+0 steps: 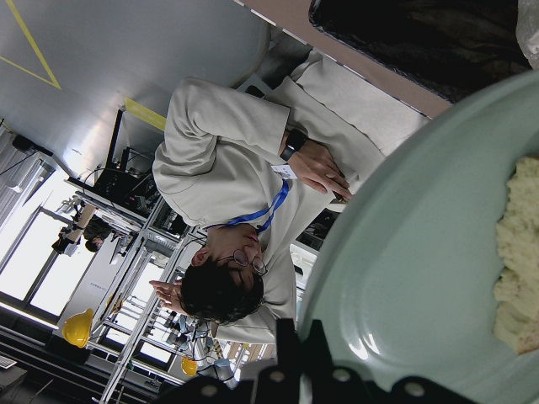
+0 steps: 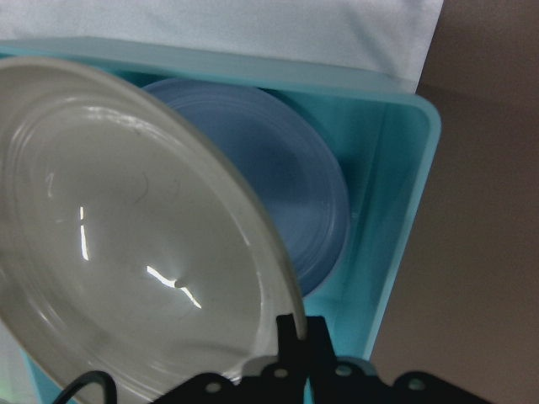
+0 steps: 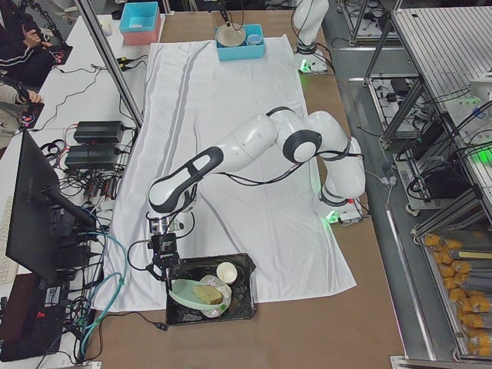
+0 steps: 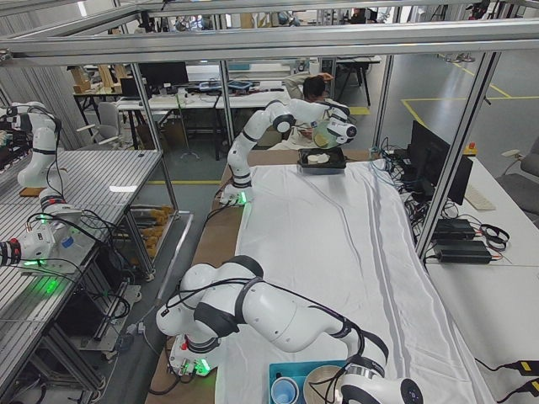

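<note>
My left gripper (image 3: 167,278) is shut on the rim of a pale green plate (image 1: 396,236), tilted over a black tray (image 3: 244,304). The plate carries a yellowish piece of food (image 1: 518,252). In the right wrist view, my right gripper is shut on the rim of a cream plate (image 2: 135,227), tilted above a blue bin (image 2: 396,194) that holds a blue plate (image 2: 286,177).
A white cup (image 3: 227,272) stands in the black tray. A small blue container (image 4: 284,390) is in the blue bin. The white cloth (image 3: 231,146) between bin and tray is clear. A seated person is beyond the tray.
</note>
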